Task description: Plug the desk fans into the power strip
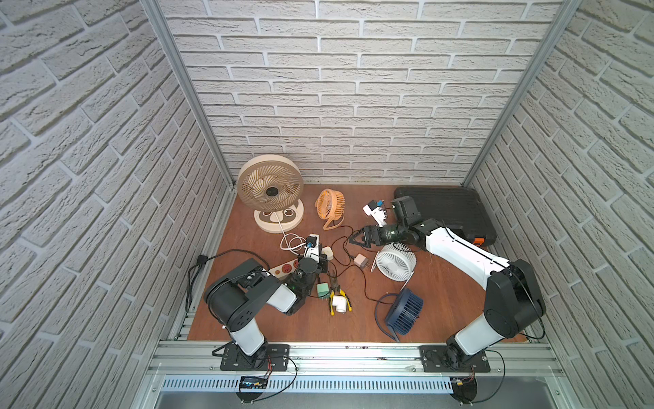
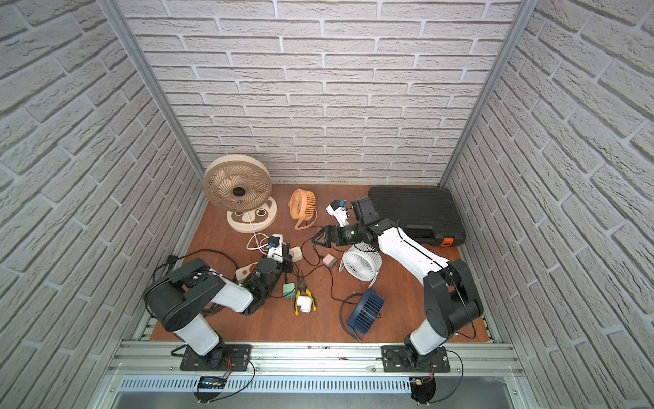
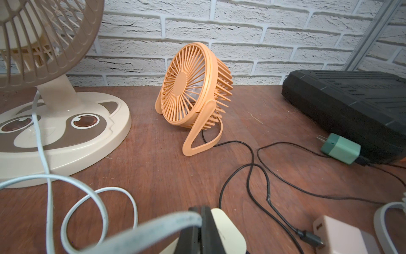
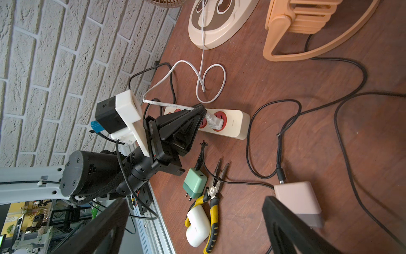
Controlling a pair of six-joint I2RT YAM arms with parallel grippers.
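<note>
The beige desk fan (image 1: 271, 191), with a face on its base, stands at the back left. Its white cord (image 4: 181, 63) loops down to a white plug (image 4: 215, 122), which sits at a red socket near the end of the white power strip (image 4: 236, 122); how deep it sits cannot be told. My left gripper is shut right by the plug. The cord (image 3: 148, 230) runs up against its fingers, and whether it is pinched between them is unclear. My right gripper stands open and empty, away to the right of the strip.
An orange fan (image 3: 190, 84) stands behind the strip. Near it lie a pink adapter (image 4: 298, 201), a green adapter (image 4: 195, 182), pliers (image 4: 213, 192) and black cables. A white fan (image 1: 395, 262), a blue fan (image 1: 404, 312) and a black case (image 1: 442, 208) occupy the right.
</note>
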